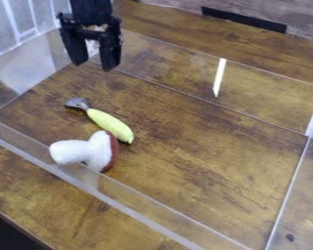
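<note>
My black gripper [91, 57] hangs at the upper left above the wooden surface, open, with nothing between its fingers. Below it a yellow-green toy [110, 124] with a grey tip lies diagonally. Nearer the front lies a white mushroom-like object [71, 152] with a reddish-brown part at its right side.
Clear plastic walls [301, 181] border the wooden area on several sides. The middle and right of the enclosed surface [218, 156] are bare. A thin white strip [219, 76] shows at the back, and a dark slot sits at the top right.
</note>
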